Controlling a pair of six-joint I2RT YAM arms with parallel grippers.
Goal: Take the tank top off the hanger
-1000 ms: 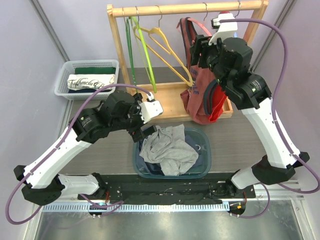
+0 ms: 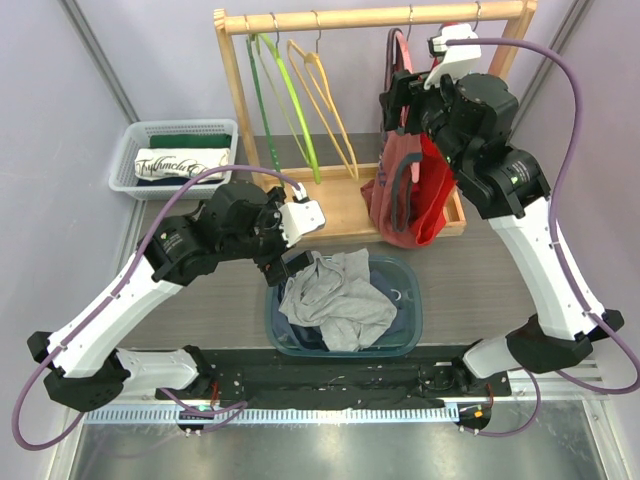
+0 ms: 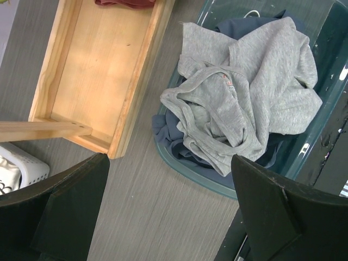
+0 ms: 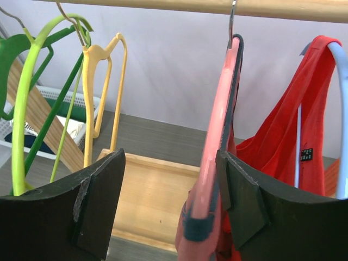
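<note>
The tank top (image 2: pixel 395 205), dusty maroon with dark strap edging, hangs from a pink hanger (image 4: pixel 213 128) on the wooden rack. In the right wrist view this hanger is almost edge-on, with a dark strap along it. My right gripper is open; the hanger passes in view beside its right finger, and contact cannot be told. From above, the right gripper (image 2: pixel 398 100) is beside the hanging clothes and hides part of them. My left gripper stands open and empty, above the far left of the teal bin (image 2: pixel 345 350).
A red garment (image 4: pixel 277 125) on a light blue hanger (image 4: pixel 342 109) hangs close on the right. Green and yellow hangers (image 2: pixel 325 100) hang bare at left. Grey cloth (image 2: pixel 340 305) lies in the bin. A white basket (image 2: pixel 175 127) with folded clothes stands at the left.
The pink hanger and tank top have turned more edge-on. The yellow hanger has swung left. My right gripper has moved slightly right; the left arm has stayed still.
</note>
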